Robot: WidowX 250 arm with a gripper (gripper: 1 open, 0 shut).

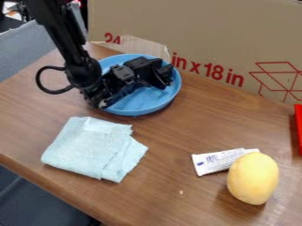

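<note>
A black robot arm reaches from the top left down into a blue round plate (145, 101) at the upper middle of the table. My gripper (144, 75) is over and inside the plate; its dark body covers much of the plate, and I cannot tell whether the fingers are open or holding anything. A folded pale blue cloth (92, 148) lies in the front left. A white tube (218, 160) lies at the right, beside a yellow potato-like object (252, 179).
A large cardboard box (213, 44) stands behind the table. A red object (298, 128) shows at the right edge. The table's left edge borders a dark gap. The middle of the table is clear.
</note>
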